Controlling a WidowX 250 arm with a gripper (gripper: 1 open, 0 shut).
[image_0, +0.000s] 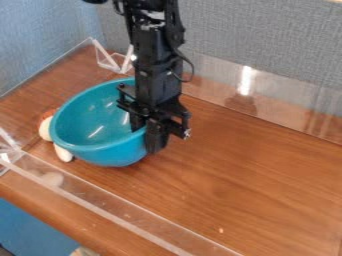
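A turquoise plastic bowl (96, 131) sits tilted on the left part of the wooden table. My black gripper (150, 132) is down at the bowl's right rim, overlapping it; whether its fingers are closed on the rim is hard to tell. A white and orange object (62, 150) lies at the bowl's left, partly hidden behind it.
Clear plastic strips run along the table's front-left and back edges. A white wire object (115, 55) stands at the back-left corner. The right and front-right of the table are bare.
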